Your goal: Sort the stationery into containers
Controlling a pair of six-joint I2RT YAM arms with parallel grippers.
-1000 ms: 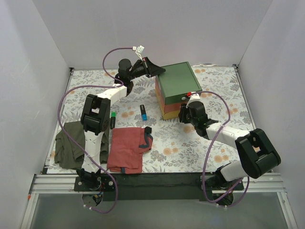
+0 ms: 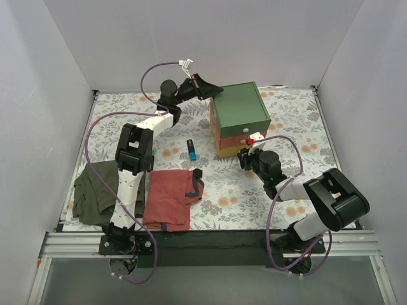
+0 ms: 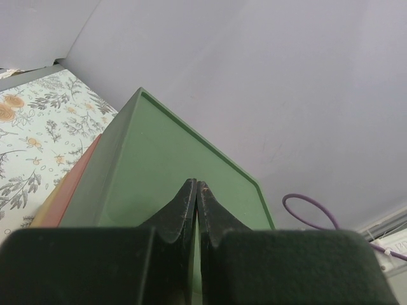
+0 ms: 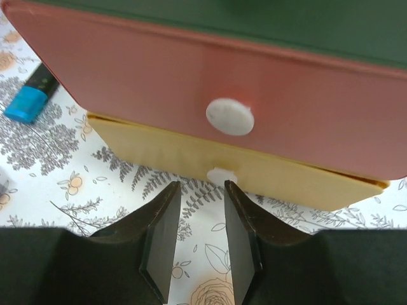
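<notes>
A small cabinet stands at the back with a green top [image 2: 240,101] drawer, a red middle drawer [image 2: 232,141] and a yellow bottom drawer [image 2: 230,152]. Each drawer front has a white knob, the lower knob [image 4: 222,176] showing just beyond my right fingertips. My right gripper is part open before the yellow drawer, nothing visibly held. Over the green top, my left gripper is shut with nothing showing between its fingers. A black marker with a blue end [image 2: 191,150] lies left of the cabinet. Something green [image 2: 153,152] peeks out beside the left arm, mostly covered.
A red cloth item [image 2: 168,200] with dark trim lies at front left, and a dark green folded cloth [image 2: 95,194] sits farther left. Patterned table surface [image 2: 232,197] is bare in front of the cabinet. Walls rise on both sides and behind.
My right gripper has drawn lower and toward the front, away from the red drawer, uncovering its knob. The left arm has shifted slightly right and now covers most of the green-ended item.
</notes>
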